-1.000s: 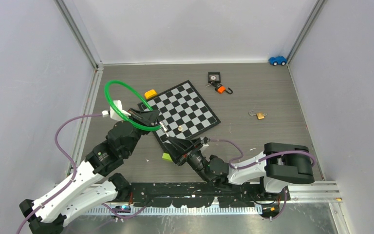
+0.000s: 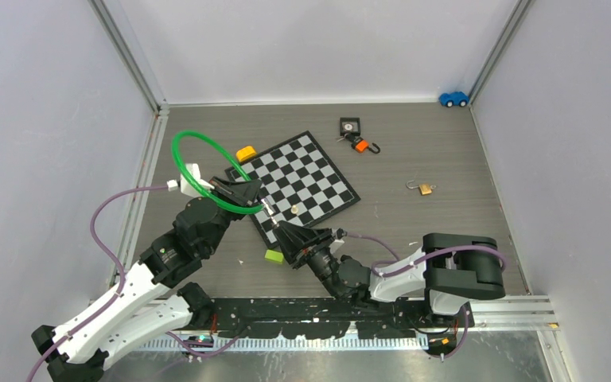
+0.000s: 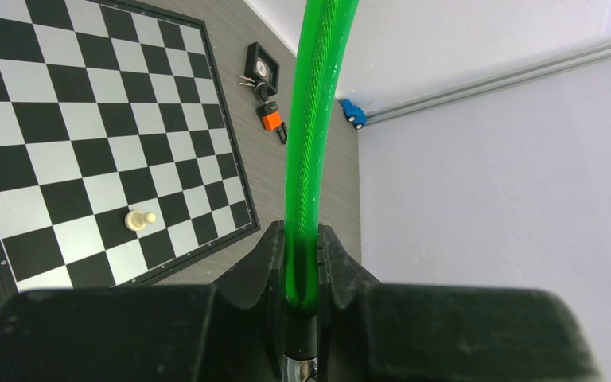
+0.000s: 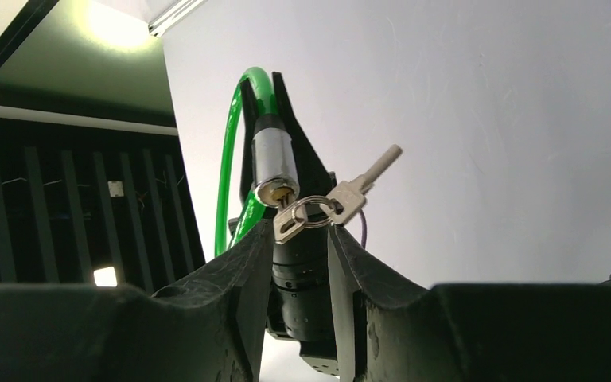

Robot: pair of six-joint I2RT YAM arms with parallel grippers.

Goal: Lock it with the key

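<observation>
My left gripper [image 2: 250, 191] is shut on the green cable lock [image 2: 188, 133], whose hose [image 3: 306, 143] stands between its fingers in the left wrist view. In the right wrist view, the silver lock cylinder [image 4: 273, 155] faces my right gripper, with one key apparently in its keyhole and a second key [image 4: 347, 199] hanging beside it on a ring. The right gripper's fingers stand a little apart, just below the keys; whether they touch the inserted key's head [image 4: 286, 224] I cannot tell.
A chessboard [image 2: 302, 175] with a pale piece lies beneath the grippers. A black-and-orange lock [image 2: 361, 146], a brass padlock [image 2: 425, 189] and a blue toy car [image 2: 453, 99] lie to the right and back. A green block [image 2: 274, 256] is near the front.
My right gripper has shifted slightly up toward the lock cylinder, and the right arm's elbow has moved a little left. The left arm and green lock look unchanged.
</observation>
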